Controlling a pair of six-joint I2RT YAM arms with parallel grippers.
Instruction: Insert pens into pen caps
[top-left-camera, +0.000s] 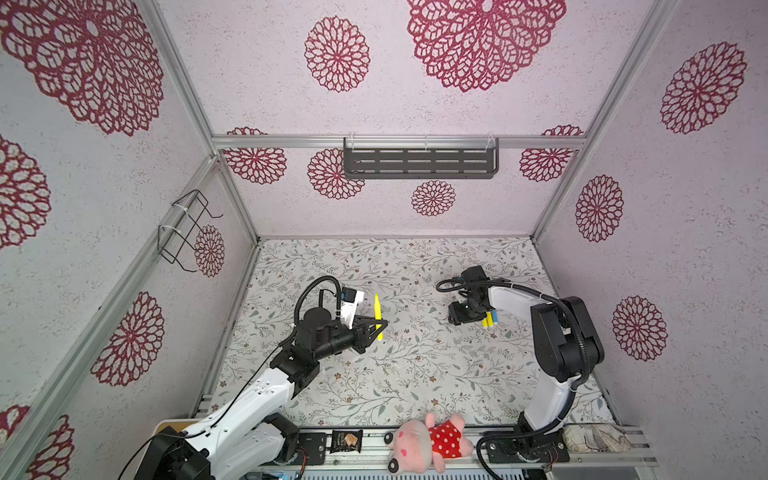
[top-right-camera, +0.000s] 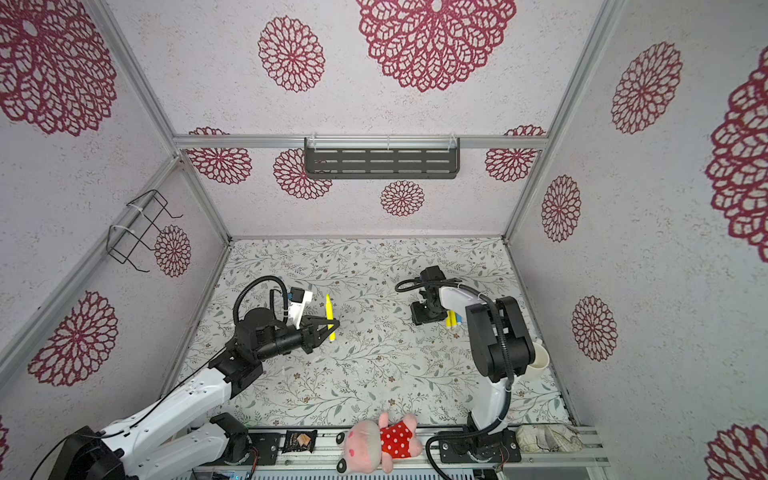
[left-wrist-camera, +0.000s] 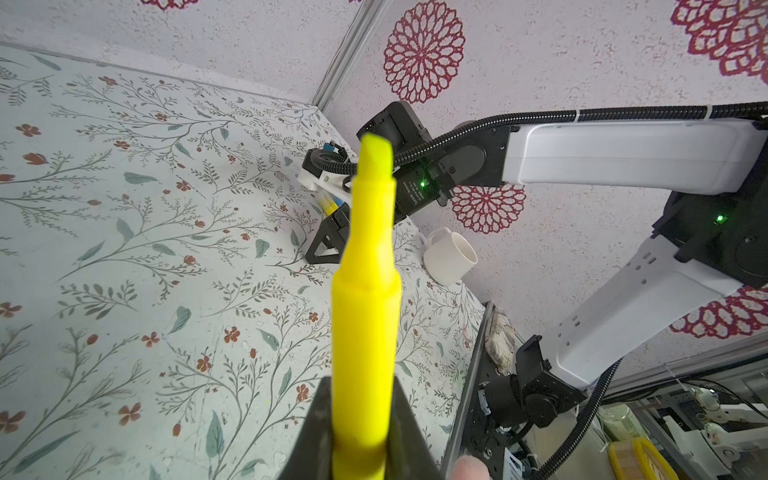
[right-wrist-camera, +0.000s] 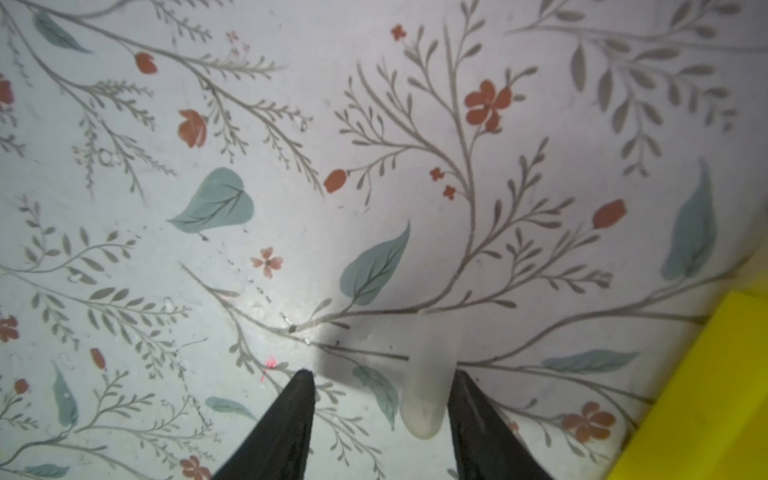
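Observation:
A yellow pen (left-wrist-camera: 364, 312) stands upright, tip up, in my left gripper (top-left-camera: 379, 324), which is shut on its lower part over the left-middle of the table. In the right wrist view a small translucent whitish cap (right-wrist-camera: 432, 376) lies on the patterned table. My right gripper points down at it, its fingers parted; the cap shows in the gap, nearer the right-hand finger (right-wrist-camera: 473, 416). Whether that finger touches the cap I cannot tell. In both top views the right gripper's own body hides this cap.
Beside the right gripper lie yellow strips (top-left-camera: 485, 321) and a blue one (top-left-camera: 494, 317), partly covered by the arm. A yellow piece (right-wrist-camera: 712, 400) fills the right wrist view's lower right corner. A white mug (left-wrist-camera: 449, 256) stands near the right wall. Mid-table is clear.

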